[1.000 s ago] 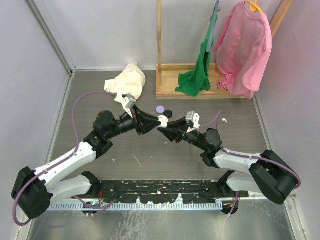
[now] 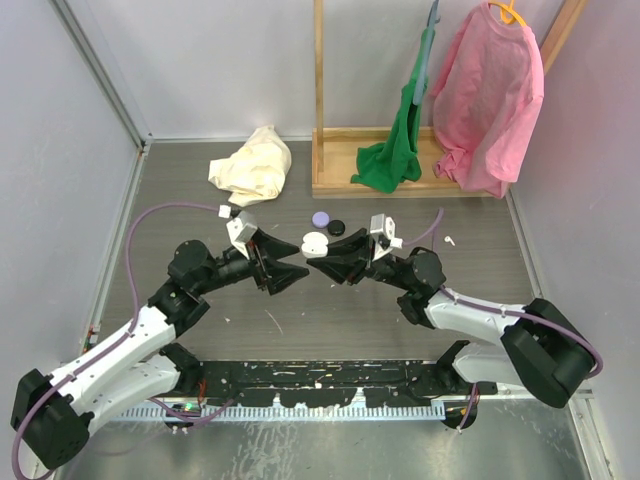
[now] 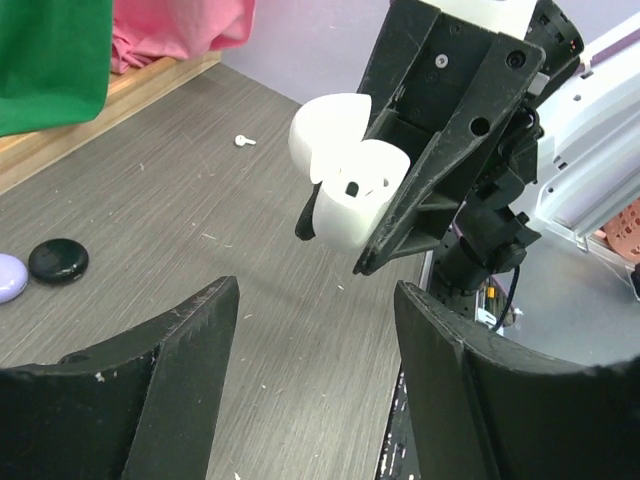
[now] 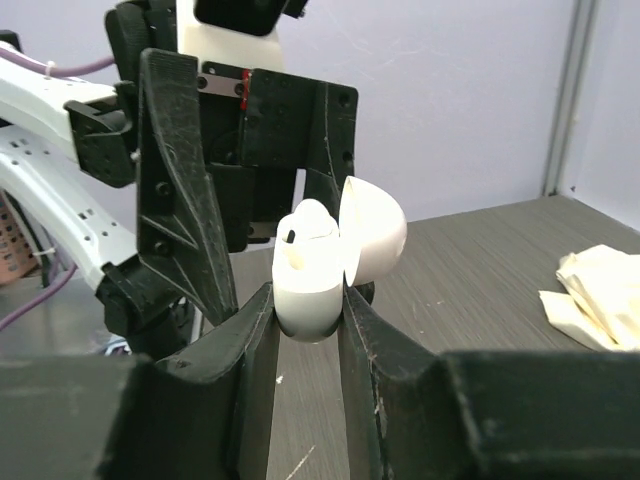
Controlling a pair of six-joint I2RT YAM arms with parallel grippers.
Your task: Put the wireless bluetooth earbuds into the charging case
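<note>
The white charging case [image 2: 314, 246] with its lid raised is gripped by my right gripper [image 2: 330, 258], whose fingertips close round its body [image 4: 306, 295]. In the left wrist view the case [image 3: 352, 205] shows a white piece in it with a dark spot; whether that is an earbud seated inside I cannot tell. My left gripper [image 2: 292, 263] stands open a short way left of the case, its fingers [image 3: 170, 370] apart with nothing between them.
A purple round object [image 2: 320, 218] and a black one [image 2: 336, 228] lie behind the grippers. A cream cloth [image 2: 250, 172] and a wooden rack [image 2: 340, 160] with hanging garments stand at the back. The front table area is clear.
My left gripper has moved away from the case, down and left, its fingers now apart. The case in my right gripper has shifted slightly left.
</note>
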